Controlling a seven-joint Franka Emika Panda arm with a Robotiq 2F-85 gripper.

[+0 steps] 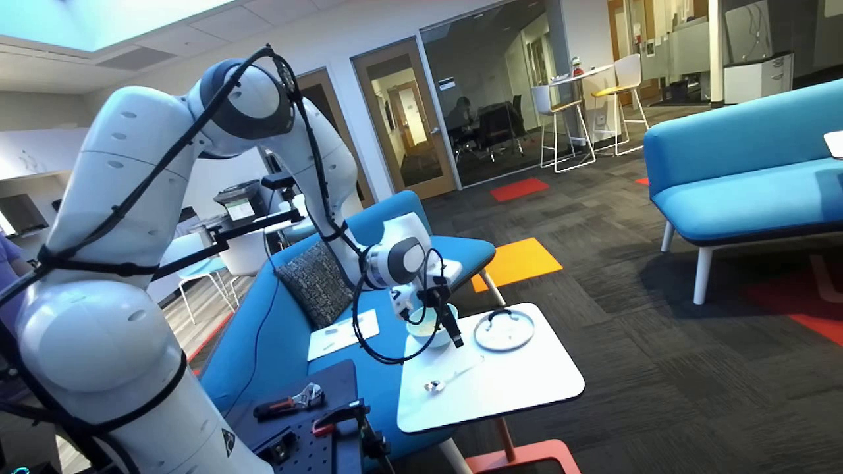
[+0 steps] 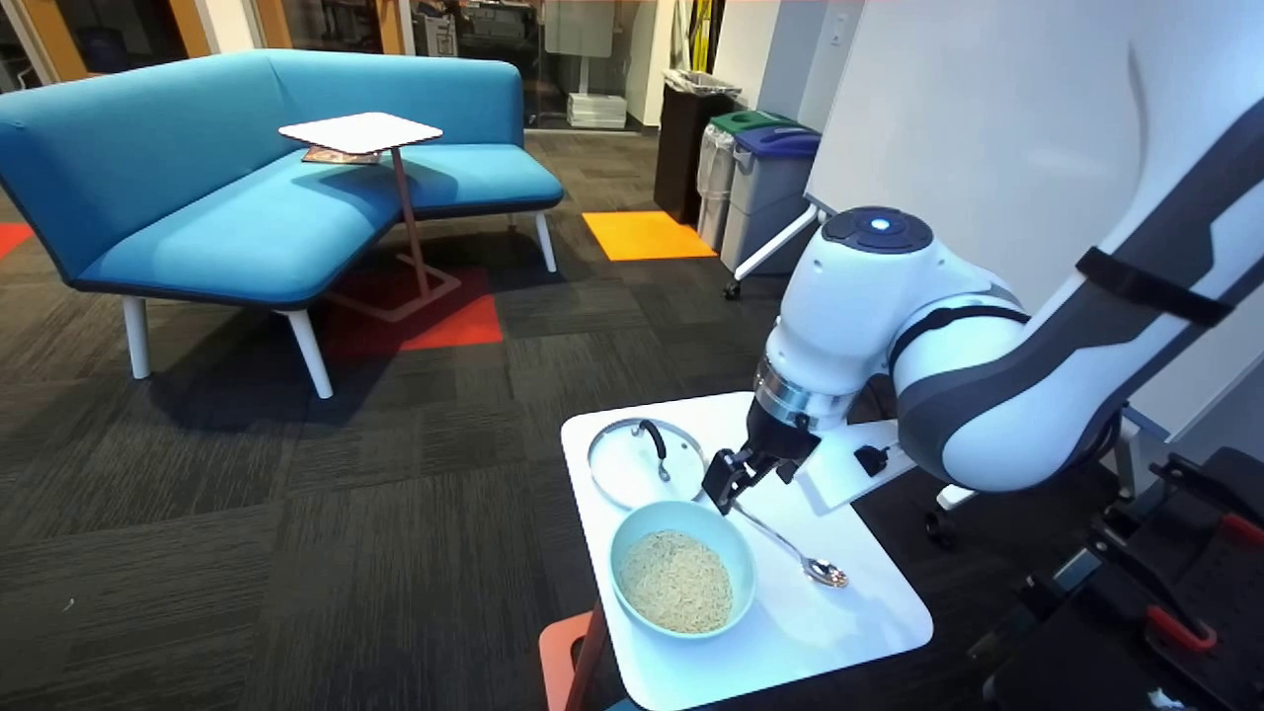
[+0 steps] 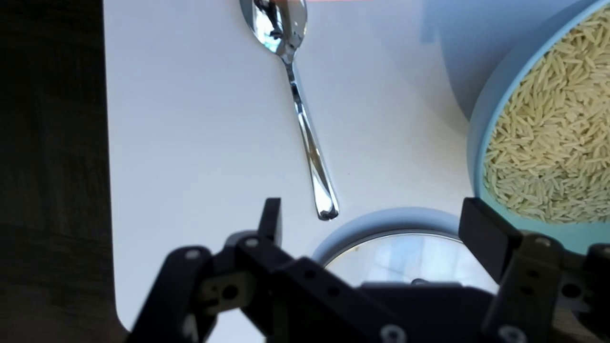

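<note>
My gripper is open above the white table, its two black fingers wide apart with nothing between them. Below, a silver spoon (image 3: 309, 140) lies on the table, its handle end toward the gap between the fingers. The light-blue bowl (image 3: 486, 123) of rice (image 3: 552, 126) stands to the right in the wrist view, close to the right fingertip; whether they touch I cannot tell. A glass lid (image 3: 411, 257) with a dark rim and black handle lies flat, partly hidden under the gripper; exterior view 2 shows the whole lid (image 2: 622, 462) beside the bowl (image 2: 621, 569).
The small white table (image 1: 514, 387) has bare surface around the spoon and along its front. A blue sofa (image 1: 265, 347) runs behind it. Close to the arm's base, a dark cart (image 1: 340, 387) carries an adjustable wrench (image 1: 288, 401).
</note>
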